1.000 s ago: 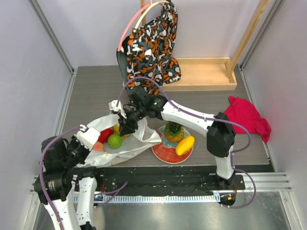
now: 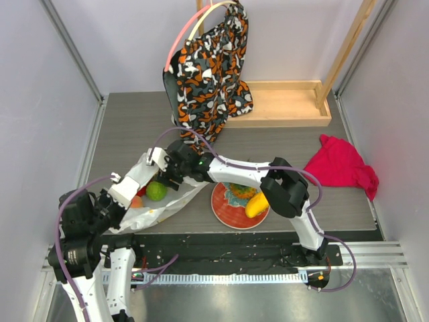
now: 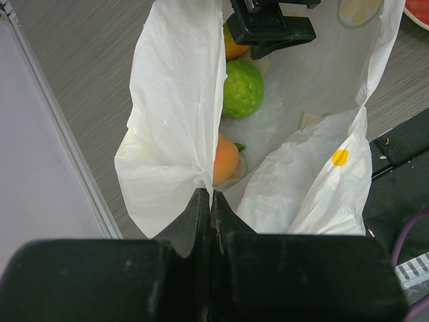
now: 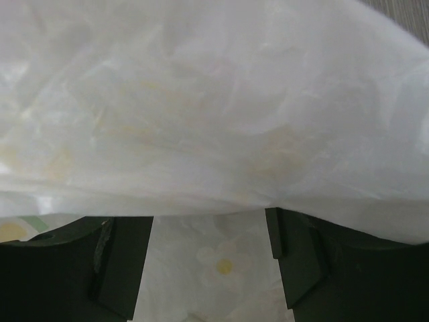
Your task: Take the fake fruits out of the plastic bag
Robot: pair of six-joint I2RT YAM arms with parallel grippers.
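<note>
The white plastic bag (image 2: 164,213) lies open at the table's front left. My left gripper is shut on its edge. Inside, the left wrist view shows a green bumpy fruit (image 3: 242,89), a peach (image 3: 225,159) partly behind the raised bag wall, and a sliver of a yellow-orange fruit (image 3: 234,47). A bit of red (image 2: 141,191) shows beside the green fruit from above. My right gripper has reached into the bag, its fingers apart. A fold of plastic hangs across its view; no fruit shows between its fingers.
Right of the bag, a red plate (image 2: 228,218) holds a yellow fruit (image 2: 257,204) and a pineapple (image 2: 241,191), partly under the right arm. A camouflage bag (image 2: 211,74) hangs behind. A crimson cloth (image 2: 342,166) lies at right.
My right gripper has moved left and deeper into the bag, over the yellow-orange fruit. The bag wall has shifted across the red pepper and part of the peach. The left arm stays put.
</note>
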